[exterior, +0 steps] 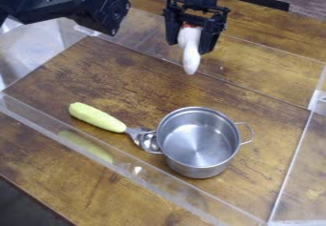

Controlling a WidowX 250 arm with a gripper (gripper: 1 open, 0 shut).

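Observation:
My gripper (195, 24) is at the top centre, open, over a white elongated object (190, 51) with an orange part at its upper end, which sits between or just beneath the fingers; contact is unclear. A steel pot (197, 144) with two handles stands at the lower right. A small metal utensil with a pale yellow corn-like handle (95, 116) lies left of the pot, with its metal end at the pot.
The wooden table (76, 182) has clear strips or panels along the lower left and right. A large black part of the robot fills the top left. The middle of the table is clear.

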